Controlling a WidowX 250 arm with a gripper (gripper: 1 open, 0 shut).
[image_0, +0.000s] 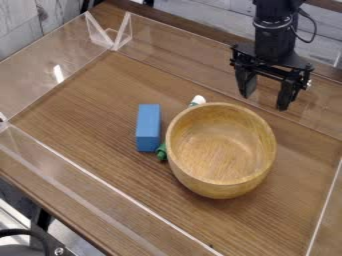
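Observation:
My gripper (267, 82) hangs over the back right of the wooden table, its two black fingers spread open, with nothing visible between them. Below and in front of it is a large tan bowl (214, 175), empty. Left of the bowl lies a blue block (147, 128), with a small green object (162, 152) partly hidden beside the bowl. A small white object (198, 100) lies just behind the bowl.
The table (74, 120) is clear across its left side. Raised edges run along the back and sides.

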